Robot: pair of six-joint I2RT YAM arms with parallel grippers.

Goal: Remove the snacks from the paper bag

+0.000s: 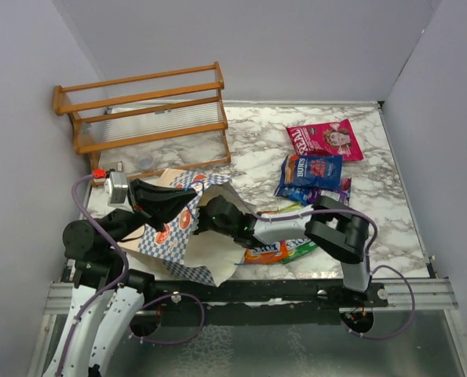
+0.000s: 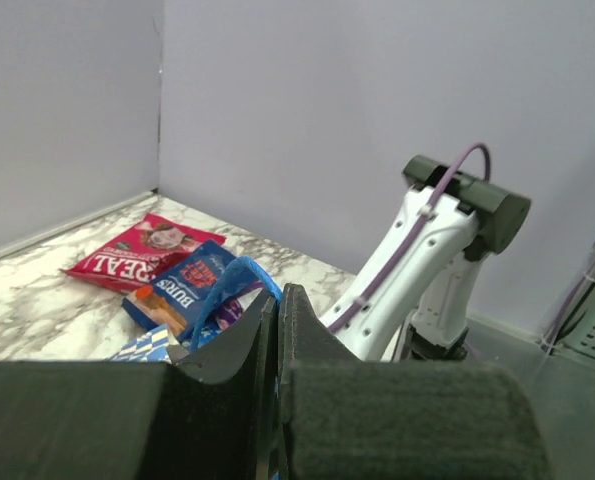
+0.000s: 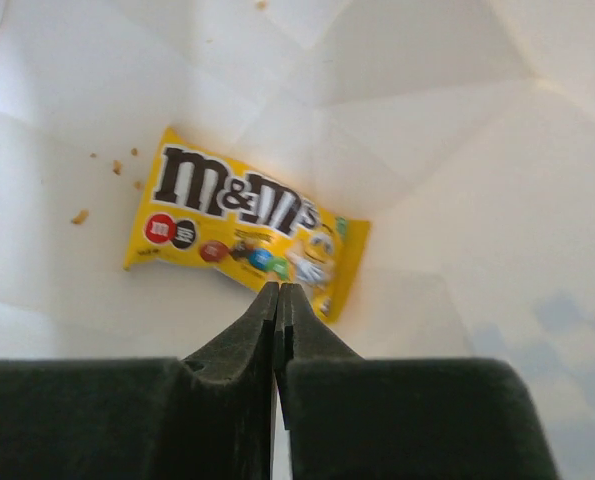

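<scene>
The paper bag (image 1: 209,265), blue-and-white checked with orange patches, lies on its side with its mouth to the right. My left gripper (image 1: 195,192) is above it, shut on the bag's blue handle (image 2: 242,264), which runs into its fingertips in the left wrist view. My right gripper reaches into the bag, shut, with nothing showing between its fingers. Just beyond its fingertips a yellow M&M's packet (image 3: 242,220) rests on the white inner paper; whether they touch cannot be told. In the top view the bag's wall hides that packet.
Outside the bag lie a pink snack bag (image 1: 327,140), a blue one (image 1: 311,170) over a purple one (image 1: 343,188), and an orange-and-green one (image 1: 280,250) partly under the right arm. A wooden rack (image 1: 147,118) stands at the back left. Marble surface is free at the right.
</scene>
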